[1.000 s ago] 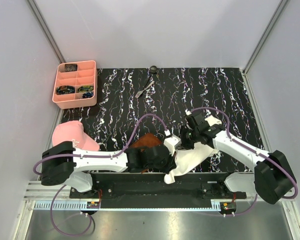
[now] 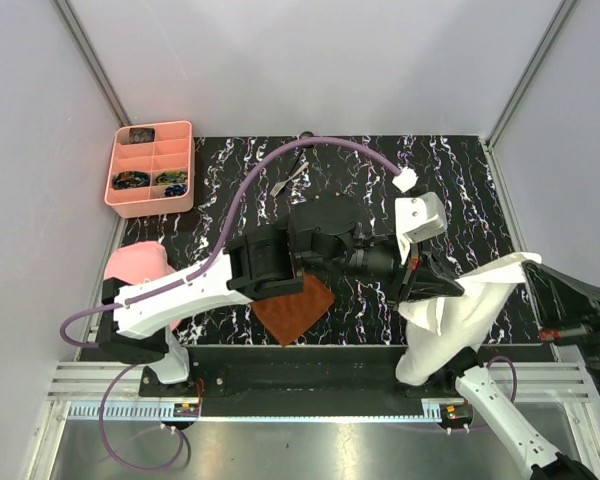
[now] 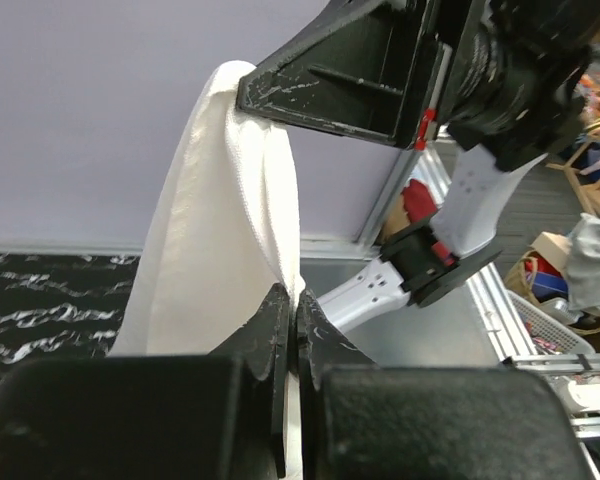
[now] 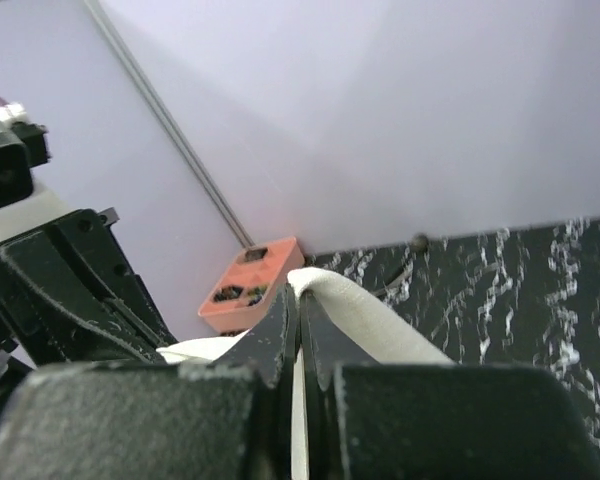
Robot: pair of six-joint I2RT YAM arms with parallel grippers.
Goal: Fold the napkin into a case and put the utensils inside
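Note:
The white napkin (image 2: 460, 325) hangs raised at the right of the table, stretched between my grippers. My left gripper is shut on one edge of it, and my right gripper is shut on another. Below the left arm in the top view lies a brown cloth (image 2: 290, 315). A dark ladle (image 2: 305, 136) and a light utensil (image 2: 288, 180) lie at the back middle of the table.
A pink divided tray (image 2: 150, 200) with small items sits at the back left, a pink soft item (image 2: 135, 262) at the left. The back right of the marble top (image 2: 450, 180) is clear.
Both grippers have risen and moved right, lifting the napkin from the table into the air between them.

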